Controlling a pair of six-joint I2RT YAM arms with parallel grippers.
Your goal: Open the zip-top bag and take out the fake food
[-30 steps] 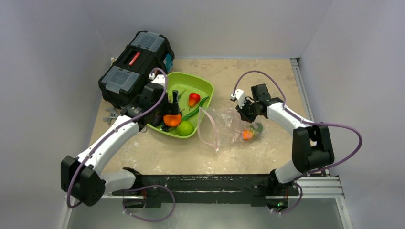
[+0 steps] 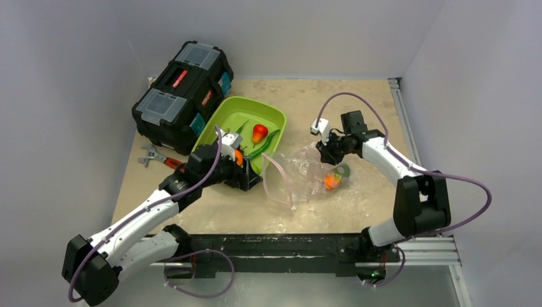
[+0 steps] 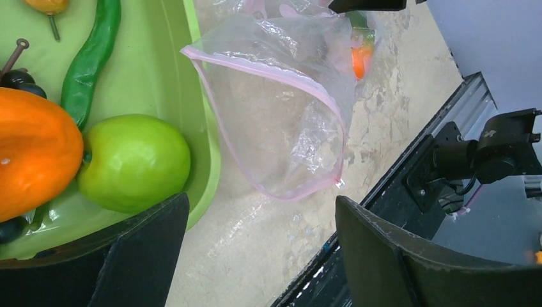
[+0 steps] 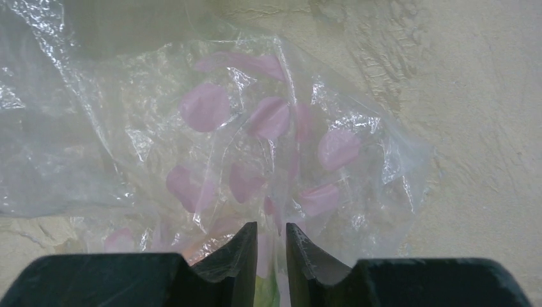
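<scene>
The clear zip bag point(image 2: 300, 176) lies on the table with its pink-edged mouth point(image 3: 275, 71) gaping toward the left. An orange and green fake food piece point(image 2: 332, 180) is inside its right end. My left gripper is part open with nothing between its fingers, above the green bin's right front edge, facing the bag mouth. My right gripper hovers over or touches the bag's crumpled film near the food, its fingertips slightly apart; whether film is between them is unclear.
A green bin point(image 3: 203, 185) holds a green apple point(image 3: 134, 163), an orange pepper point(image 3: 35, 150) and several other fake foods. A black toolbox point(image 2: 182, 89) and an adjustable wrench point(image 2: 153, 157) are at left. The table's back right is clear.
My left arm has moved down and toward the front from over the bin to near the bag's mouth. My right arm has shifted slightly.
</scene>
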